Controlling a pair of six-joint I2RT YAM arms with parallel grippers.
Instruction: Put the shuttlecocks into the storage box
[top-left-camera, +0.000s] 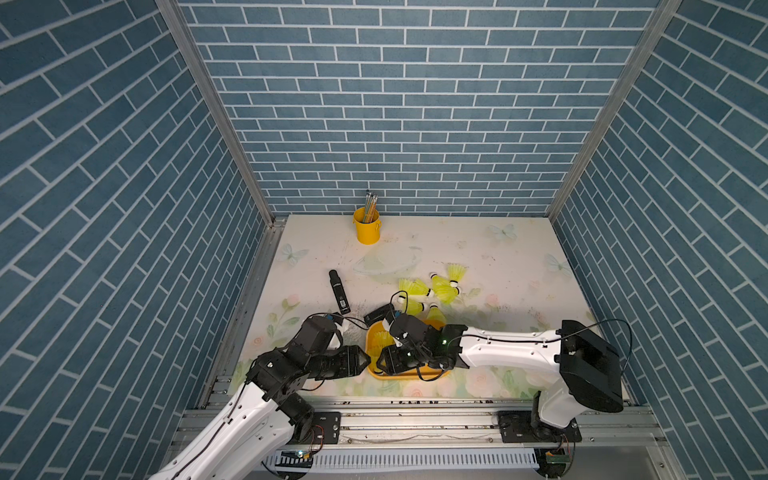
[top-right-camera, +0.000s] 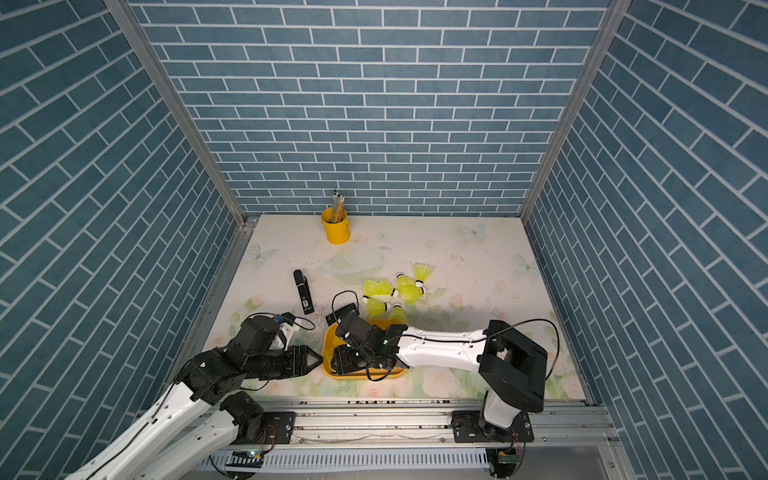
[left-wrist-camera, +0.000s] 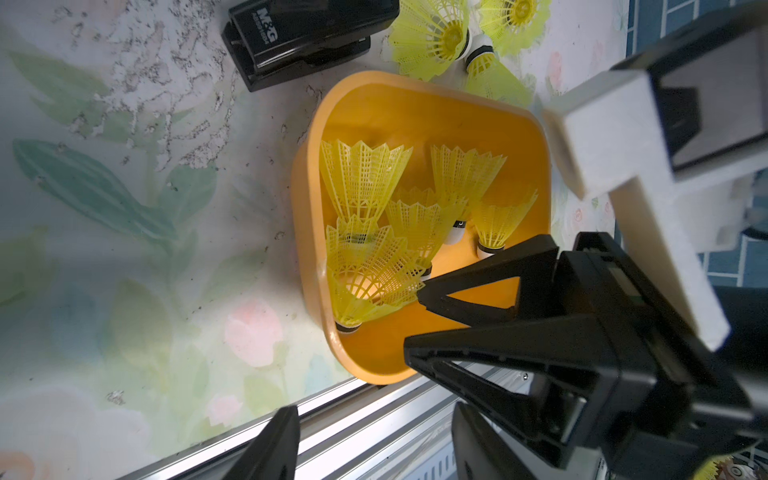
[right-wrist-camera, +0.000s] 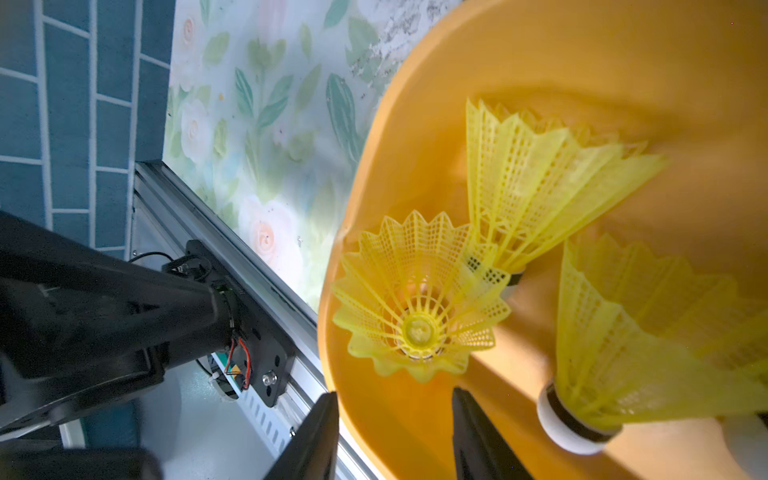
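Observation:
The orange storage box (left-wrist-camera: 317, 264) holds several yellow shuttlecocks (right-wrist-camera: 560, 176). My right gripper is over the box's left part, its fingers apart with nothing between them, pointing toward an upturned shuttlecock (right-wrist-camera: 420, 320). My left gripper hangs just left of the box over the front edge; its fingers stand apart at the bottom of its wrist view, with nothing seen between them. Several more shuttlecocks (top-left-camera: 448, 288) lie on the table behind the box.
A black stapler (left-wrist-camera: 304, 36) sits behind the box's left corner. A black pen-like object (top-left-camera: 338, 289) and a yellow bucket (top-left-camera: 368, 230) of brushes stand farther back. The table's back right is clear.

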